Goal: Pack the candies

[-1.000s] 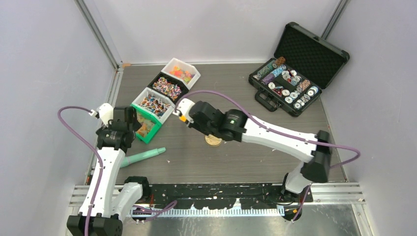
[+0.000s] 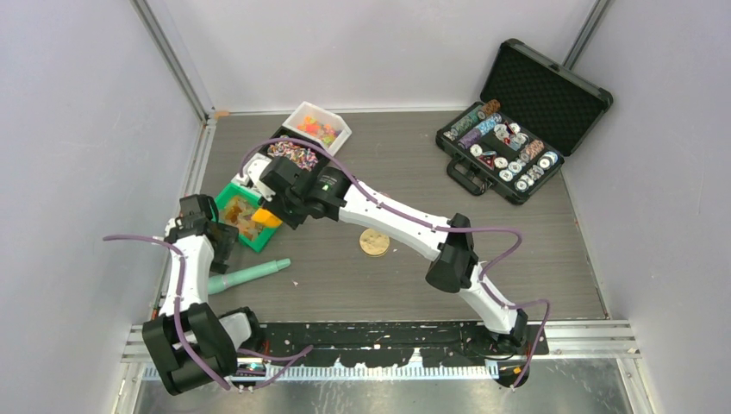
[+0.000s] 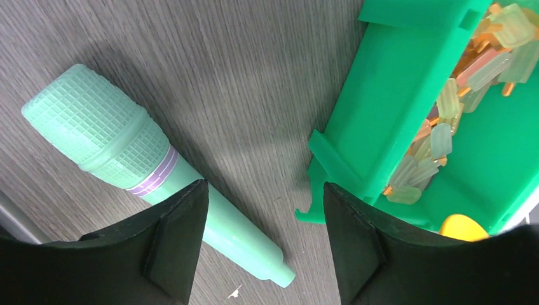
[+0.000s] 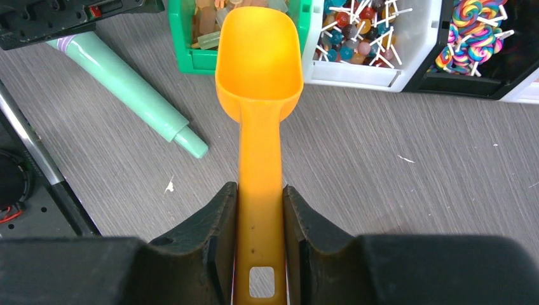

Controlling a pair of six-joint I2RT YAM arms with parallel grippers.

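Observation:
An orange scoop (image 4: 260, 146) points forward from my right gripper, which is shut on its handle; its bowl reaches the front edge of the green bin (image 2: 253, 241). Translucent popsicle-shaped candies (image 3: 454, 105) lie in that green bin. My left gripper stands part open with nothing between its fingers, over the table between the mint-green tube (image 3: 229, 225) and the green bin. The tube lies flat, its ridged cap end to the left in the left wrist view. Much of the middle bins is behind the right arm in the top view.
Further bins stand in a row: a white one with lollipops (image 4: 359, 38), a black one with swirl lollipops (image 4: 473, 32) and a white one (image 2: 343, 132) at the back. A wooden disc (image 2: 374, 242) lies mid-table. An open case of chips (image 2: 504, 147) is at back right.
My right arm has swung left, bringing the scoop from mid-table to the green bin. The left arm has drawn back and lowered toward the tube.

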